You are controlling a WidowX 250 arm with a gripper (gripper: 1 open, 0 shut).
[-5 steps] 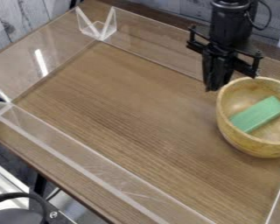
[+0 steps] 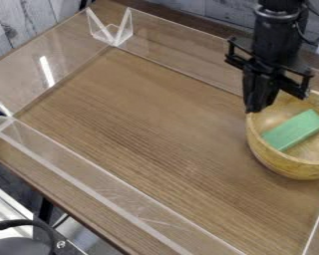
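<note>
My black gripper (image 2: 251, 102) hangs at the upper right, just above the back-left rim of a tan round bowl (image 2: 271, 162). It looks shut, and I see nothing between its fingers, though the tips are small and dark. In the bowl lies a green rectangular block (image 2: 295, 129).
The wooden table (image 2: 136, 149) is clear across the middle and left. Clear plastic edging (image 2: 83, 189) runs along the near left side, and a small clear bracket (image 2: 111, 30) is at the back left. A dark rounded object (image 2: 23, 242) is at the bottom-left corner.
My gripper and arm have shifted slightly to the right and a little downward. The bowl and green block look unchanged.
</note>
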